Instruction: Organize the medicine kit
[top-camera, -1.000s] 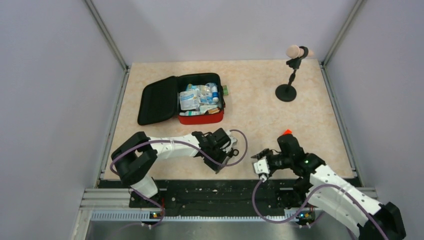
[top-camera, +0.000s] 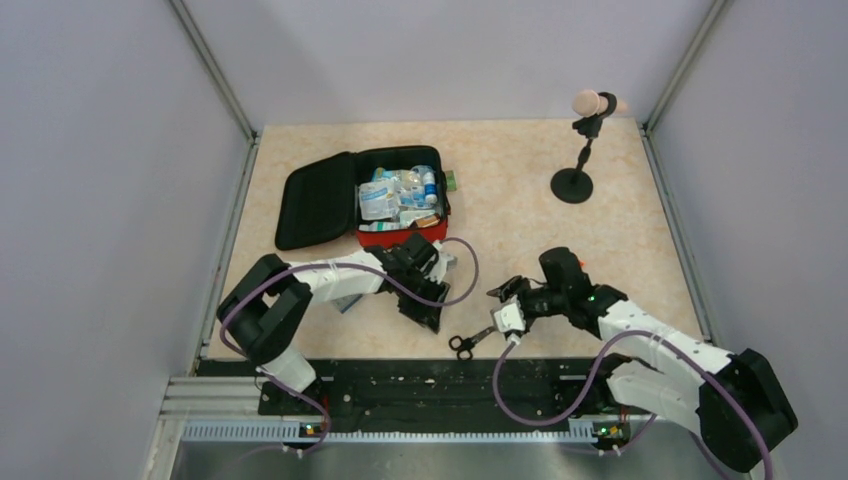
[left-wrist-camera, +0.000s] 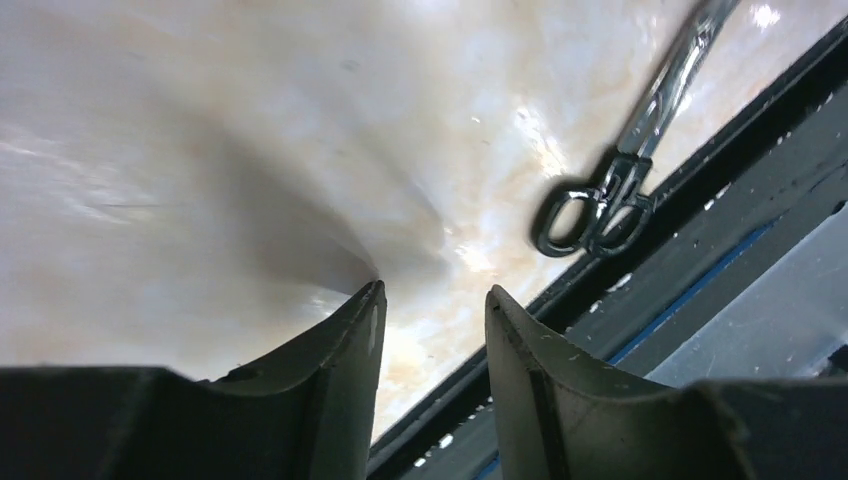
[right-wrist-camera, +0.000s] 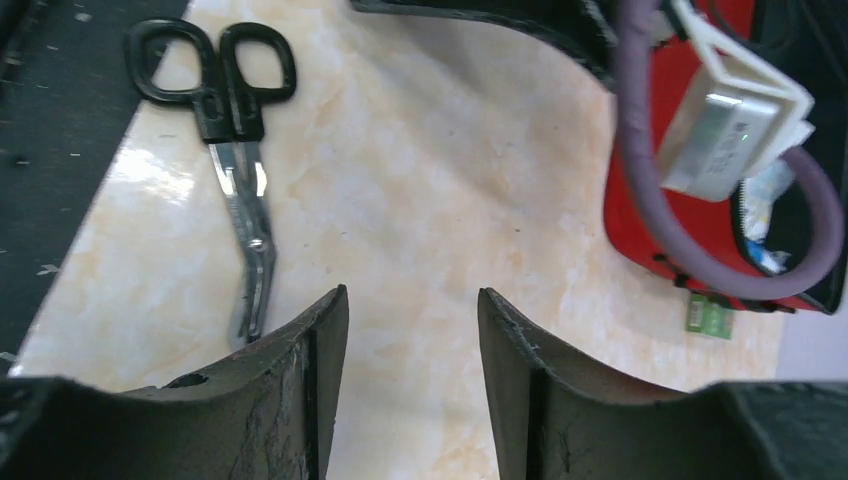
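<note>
Black-handled scissors (top-camera: 470, 341) lie flat near the table's front edge, handles toward the left arm. In the left wrist view the scissors (left-wrist-camera: 640, 130) are up and to the right of my left gripper, which is open over bare tabletop. My right gripper is also open and empty; the scissors' blades (right-wrist-camera: 250, 230) end beside its left finger, outside the gap. At the back left stands the red-and-black medicine kit (top-camera: 402, 237), lid laid open to the left, filled with bottles and packets.
Behind the kit's right side is a small green item (top-camera: 451, 180). A grey-blue flat item (top-camera: 346, 302) is partly under the left arm. A black stand (top-camera: 572, 185) rises at the back right. The right middle of the table is clear.
Scissors that were at the left gripper have turned and now lie free between the arms. The left gripper has drawn back left; the right arm came left and now covers most of a red item.
</note>
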